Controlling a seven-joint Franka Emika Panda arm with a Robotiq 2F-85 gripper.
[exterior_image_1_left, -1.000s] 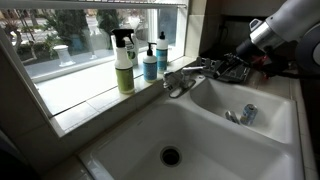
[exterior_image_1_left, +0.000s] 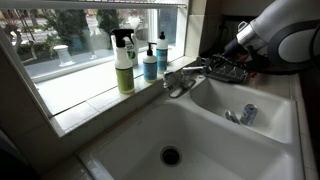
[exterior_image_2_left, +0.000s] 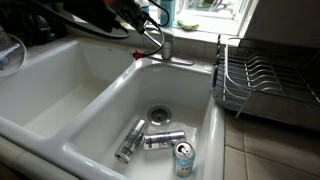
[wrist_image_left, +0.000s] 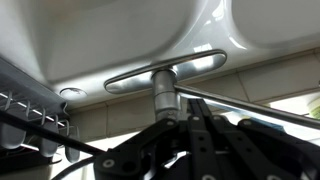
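My gripper is shut, with nothing visible between its fingers. In the wrist view it sits just beside the chrome faucet (wrist_image_left: 165, 92), whose spout (wrist_image_left: 250, 105) runs off to the right; whether they touch, I cannot tell. Exterior view 2 shows the arm and dark gripper above the back of the sink, partly cut off by the top edge. Several cans lie or stand in the right basin: a silver can (exterior_image_2_left: 130, 140) on its side, another silver can (exterior_image_2_left: 164, 140) on its side by the drain, and a blue-and-white can (exterior_image_2_left: 184, 159) upright.
The left basin (exterior_image_1_left: 195, 150) is empty in exterior view 1. A green spray bottle (exterior_image_1_left: 124, 62), a blue soap bottle (exterior_image_1_left: 150, 66) and a blue-and-white bottle (exterior_image_1_left: 162, 52) line the window ledge. A wire dish rack (exterior_image_2_left: 268, 75) stands right of the sink.
The white arm has shifted left, bringing it nearer the faucet. Cans and bottles have stayed put.
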